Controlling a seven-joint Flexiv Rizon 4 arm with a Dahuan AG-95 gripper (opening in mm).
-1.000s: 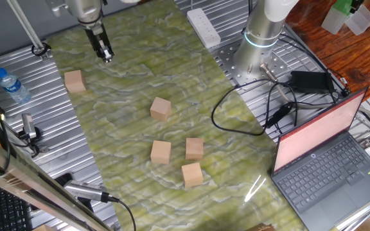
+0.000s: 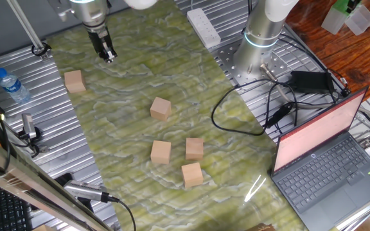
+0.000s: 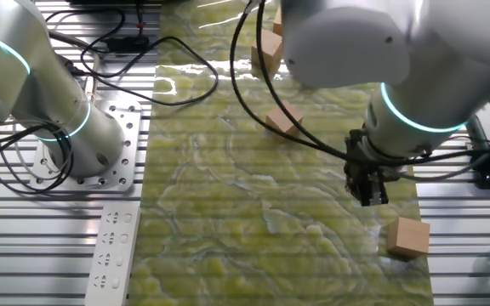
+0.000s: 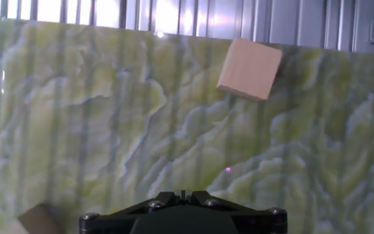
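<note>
Several plain wooden cubes rest on the green marbled mat. One cube [image 2: 74,81] is near the mat's left edge in exterior view 1, and a second cube [image 2: 160,108] lies nearer the middle. Lower down, three more form a loose cluster: a left cube [image 2: 161,152], a right cube [image 2: 194,148] and a lower cube [image 2: 192,174]. My gripper [image 2: 110,59] hangs above the mat, to the right of the edge cube and apart from it. In the wrist view the fingers meet, with nothing visible between them, and a cube [image 4: 250,68] lies ahead, right of centre.
The base of my arm [image 2: 260,42] stands on a metal plate at the mat's right side. A black cable [image 2: 218,109] loops onto the mat there. A laptop [image 2: 329,160], a power strip [image 2: 203,27] and a water bottle [image 2: 13,86] sit around the edges. Much of the upper mat is bare.
My gripper has shifted very slightly to the right in exterior view 1. A blue-white ring now glows on its arm. The cubes have stayed where they were.
</note>
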